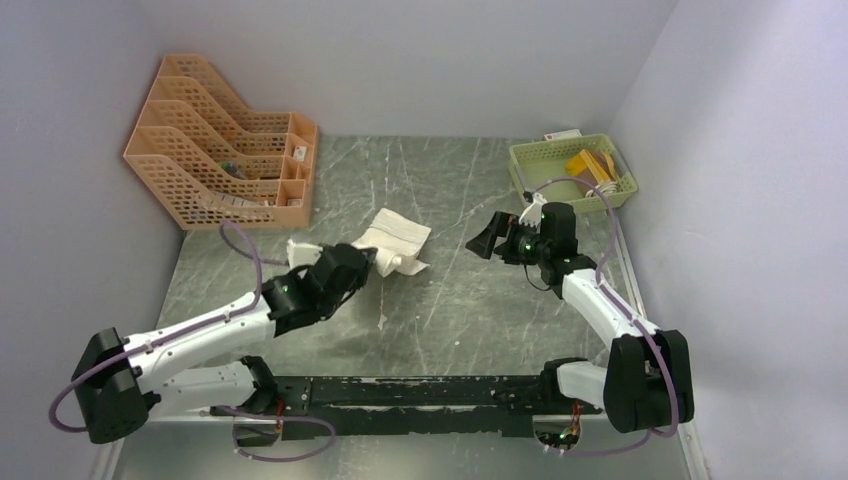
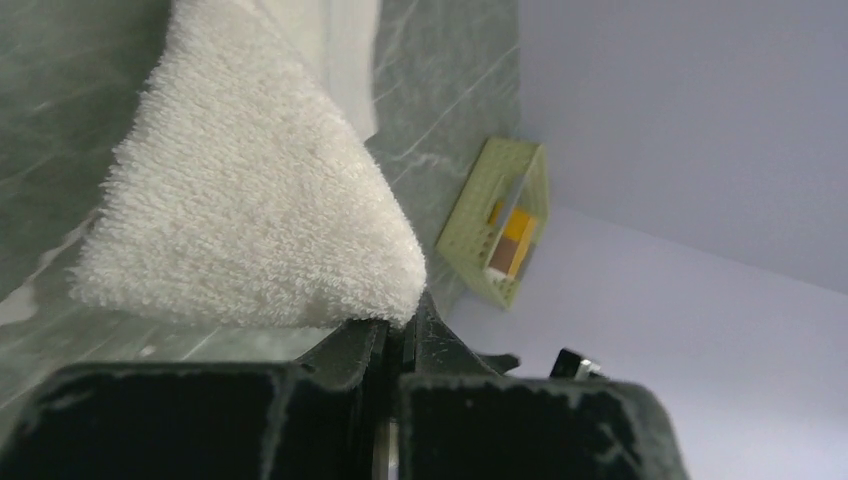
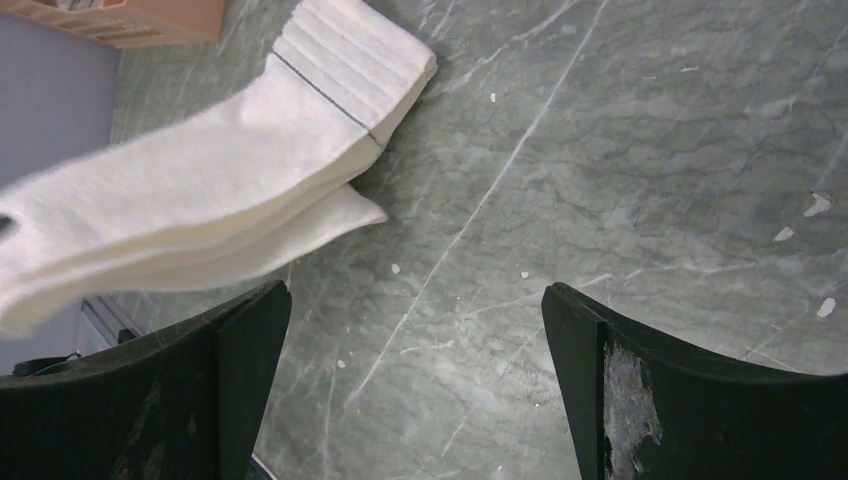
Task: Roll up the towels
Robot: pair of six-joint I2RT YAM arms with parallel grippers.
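A cream terry towel (image 1: 397,232) lies partly on the grey marbled table, left of its middle, its near part lifted and folded over. My left gripper (image 1: 370,254) is shut on that raised end. In the left wrist view the fluffy towel (image 2: 260,190) spreads out from between the closed fingertips. My right gripper (image 1: 492,235) stands open to the right of the towel, apart from it. Between its fingers only bare table shows in the right wrist view, where the towel (image 3: 290,120) stretches across the upper left.
An orange slotted rack (image 1: 215,150) stands at the back left. At the back right is a green basket (image 1: 545,165) with a yellow item (image 1: 588,167) inside. Bare table (image 1: 455,310) lies in the middle and front.
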